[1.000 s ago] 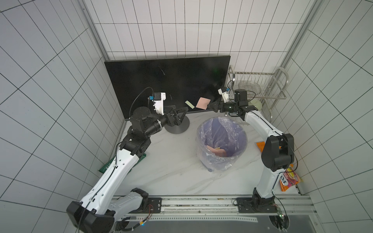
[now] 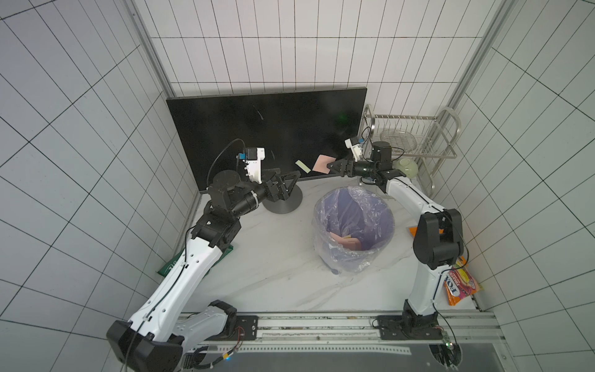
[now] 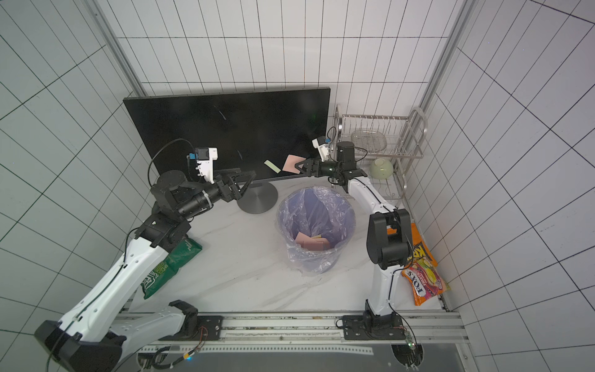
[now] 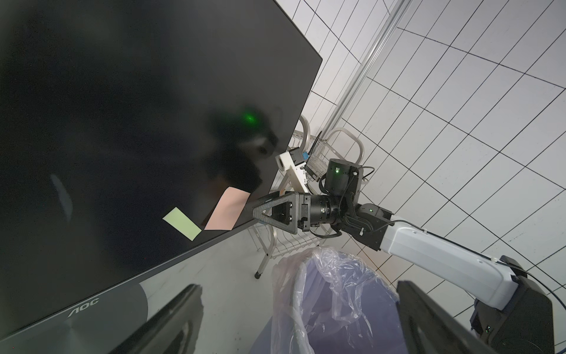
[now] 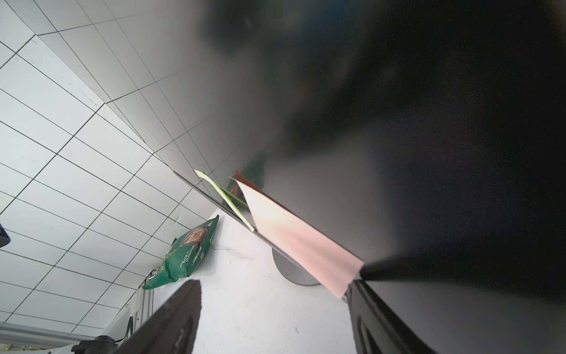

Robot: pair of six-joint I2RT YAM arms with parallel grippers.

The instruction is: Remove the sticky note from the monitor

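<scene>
A black monitor (image 2: pixel 248 124) stands at the back of the table. Two notes cling to the lower right of its screen: a pink sticky note (image 4: pixel 228 209) and, to its left, a narrow pale green one (image 4: pixel 182 224). In the right wrist view the pink note (image 5: pixel 300 239) curls off the screen, its near corner close to one finger (image 5: pixel 377 315). My right gripper (image 3: pixel 300 167) is open at the note's right edge; whether it touches cannot be told. My left gripper (image 2: pixel 291 184) hangs open and empty in front of the monitor's base.
A lined purple bin (image 2: pixel 353 229) with several paper pieces inside stands below the right gripper. A wire dish rack (image 3: pixel 378 142) is at the back right. Snack packets (image 3: pixel 424 279) lie at the right; a green packet (image 3: pixel 173 266) lies left. The table's middle is clear.
My right gripper has shifted slightly left, closer to the pink note, reaching its right edge in the top left view. The left arm and both notes look unmoved.
</scene>
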